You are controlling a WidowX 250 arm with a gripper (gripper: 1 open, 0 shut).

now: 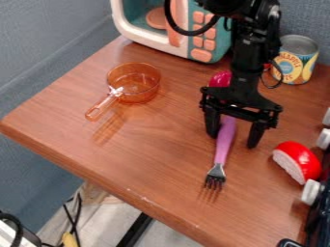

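My black gripper (233, 128) is low over the wooden table (142, 174), its fingers straddling the handle of a pink-purple fork (222, 150) that lies with its tines toward the front edge. Whether the fingers are closed on the handle is hard to tell. A red object (219, 79) is partly hidden behind the gripper.
An orange transparent pan (133, 78) sits at left. A toy microwave (175, 21) and a can (295, 62) stand at the back. A red-and-white object (296, 162) and dark items lie along the right edge. The left front of the table is clear.
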